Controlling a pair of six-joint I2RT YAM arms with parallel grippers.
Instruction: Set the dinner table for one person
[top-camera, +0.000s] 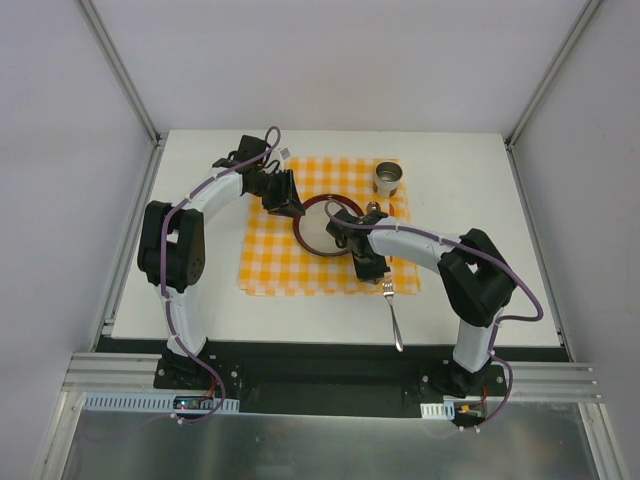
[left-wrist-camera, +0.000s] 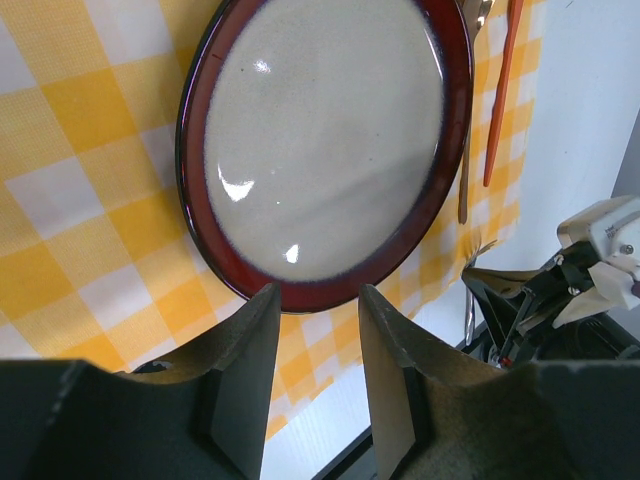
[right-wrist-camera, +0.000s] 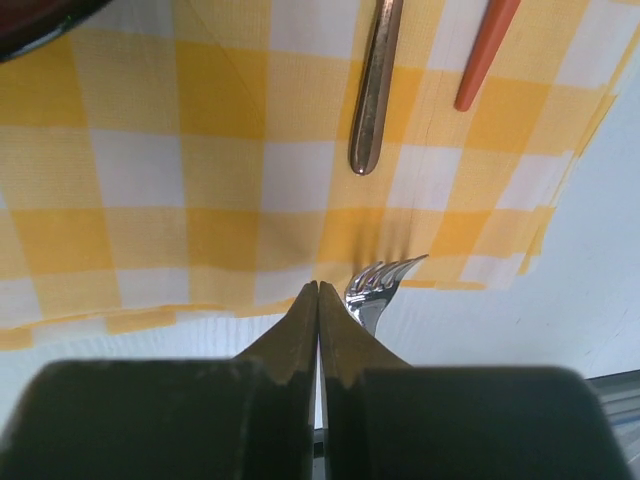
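A silver fork (top-camera: 395, 318) lies at the front edge of the checked cloth, its tines on the cloth and its handle reaching toward the table's front edge. My right gripper is shut with nothing between its fingers; the fork's head (right-wrist-camera: 370, 288) shows just right of the fingertips, outside them. On the cloth sits a white plate (left-wrist-camera: 330, 130) with a dark red rim. Over the plate's left rim my left gripper stands open and empty. To the right of the plate lie a spoon (top-camera: 374, 207) and a red-handled utensil (left-wrist-camera: 503, 95).
A metal cup (top-camera: 388, 178) stands at the cloth's back right corner. The yellow checked cloth (top-camera: 268, 270) is bare left of and below the plate. White table (top-camera: 460, 180) is clear at the right.
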